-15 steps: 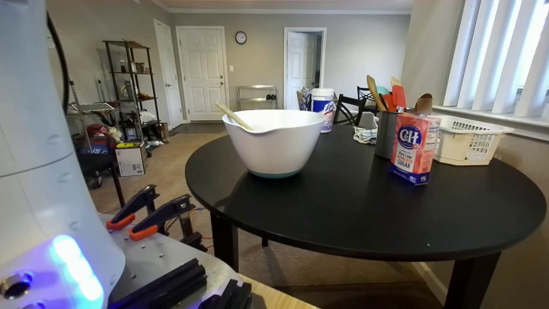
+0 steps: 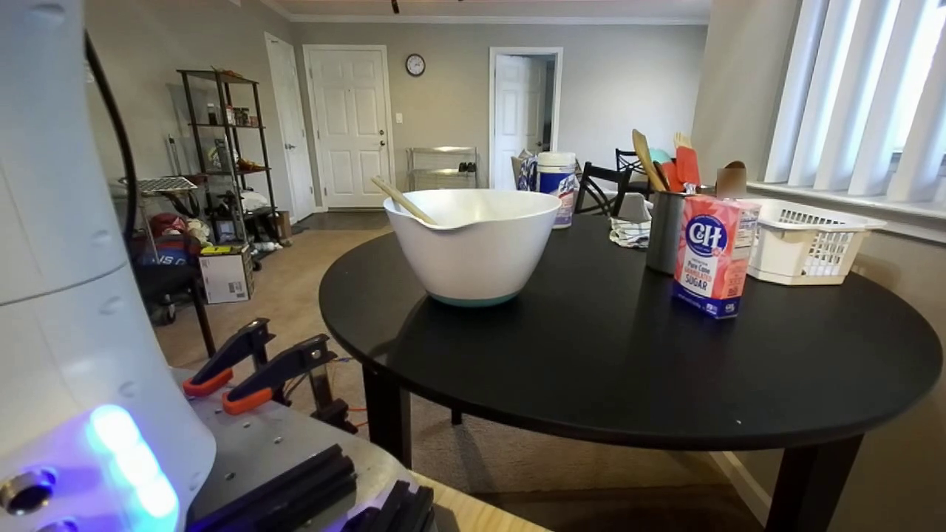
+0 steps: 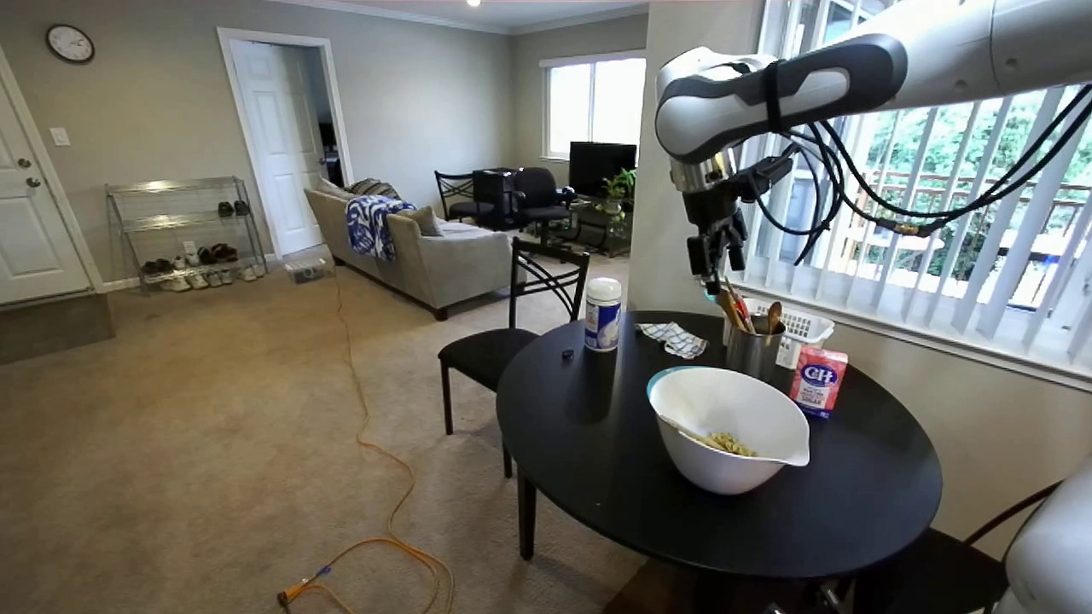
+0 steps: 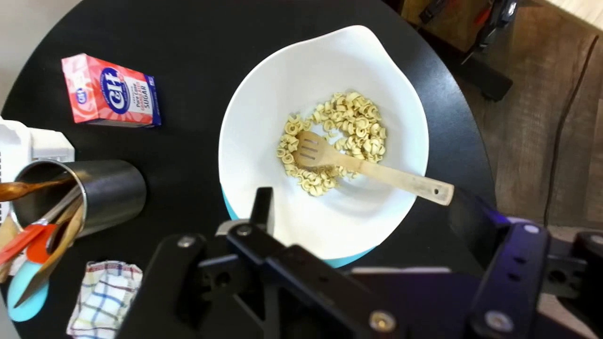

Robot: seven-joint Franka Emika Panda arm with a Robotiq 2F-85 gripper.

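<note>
A large white mixing bowl point(image 2: 483, 244) with a teal base stands on the round black table point(image 2: 621, 372). In the wrist view, curled dry pasta point(image 4: 356, 121) lies in its bottom. A wooden slotted spoon point(image 4: 390, 175) rests with its head in the pasta and its handle over the rim. My gripper is open, fingers spread wide, with nothing held between them. Exterior view 2 shows the gripper point(image 3: 713, 271) pointing down, high above the table and apart from everything on it; exterior view 1 does not show it.
Around the bowl stand a pink sugar box point(image 3: 819, 380), a metal utensil holder point(image 3: 754, 351), a white basket point(image 2: 802, 244) and a wipes canister point(image 3: 603, 315). A checked cloth point(image 4: 107, 296) lies near the holder. The table's front right is bare in exterior view 1.
In exterior view 1, the black cable beside the arm has shifted a little to the right. The bowl, spoon and other tabletop things stay where they were.
</note>
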